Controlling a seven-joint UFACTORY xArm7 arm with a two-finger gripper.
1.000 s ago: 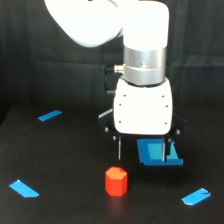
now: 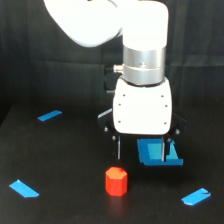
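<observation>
A red block [image 2: 116, 181] with a hexagonal outline rests on the dark table in front of the arm. My gripper [image 2: 141, 156] points downward, behind and to the right of that block in the picture, with its thin dark fingers [image 2: 118, 148] spread wide. It is open and nothing shows between the fingers. The red block stands clear of them. A blue square [image 2: 146, 157] lies on the table behind the right finger and is partly covered by the gripper.
Blue strips lie flat on the table: one at the front left [image 2: 24, 189], one at the front right [image 2: 196, 197], one at the back left [image 2: 49, 116]. A dark curtain [image 2: 45, 60] hangs behind. The table's left side is otherwise clear.
</observation>
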